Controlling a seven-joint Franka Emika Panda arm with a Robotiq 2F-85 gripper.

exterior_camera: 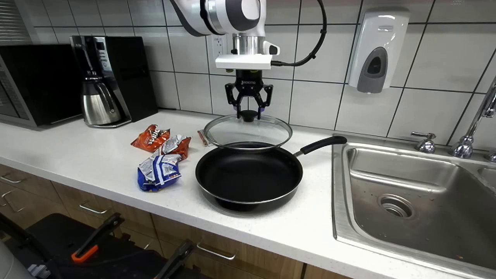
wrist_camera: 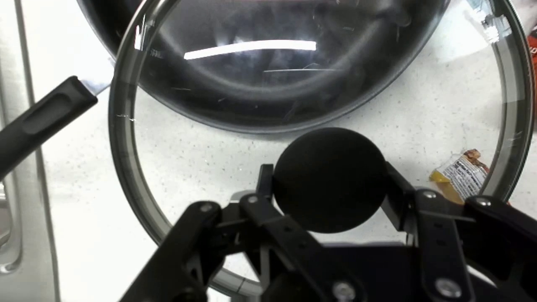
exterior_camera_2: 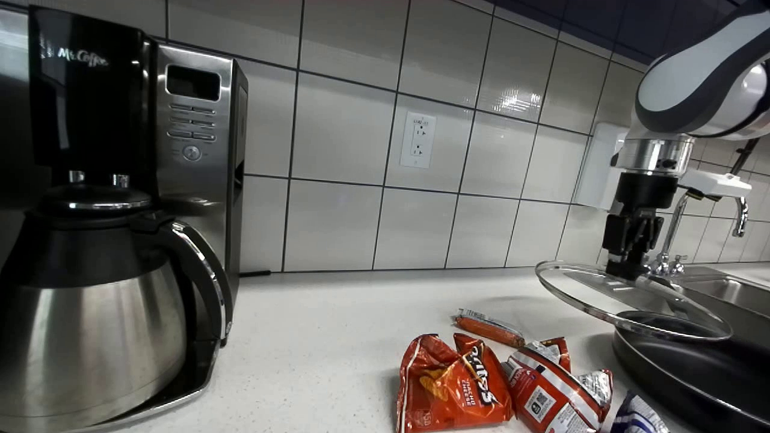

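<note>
My gripper (exterior_camera: 249,114) is shut on the black knob (wrist_camera: 329,179) of a round glass lid (exterior_camera: 223,132). The lid hangs in the air above and behind the black frying pan (exterior_camera: 248,179), overlapping only its back part in exterior view 1. In exterior view 2 the lid (exterior_camera_2: 577,296) is tilted, its left edge higher than its right. Through the glass in the wrist view, the pan's rim curves across the upper half, with bare counter below it. The pan's inside looks empty, and its handle (exterior_camera: 323,145) points right toward the sink.
Red and blue snack bags (exterior_camera: 159,172) lie left of the pan. A small wrapped bar (exterior_camera_2: 489,328) rests behind them. The sink (exterior_camera: 400,204) is on the right, the coffee maker (exterior_camera: 114,79) at the far left. Behind the lid stands the tiled wall (exterior_camera: 190,93).
</note>
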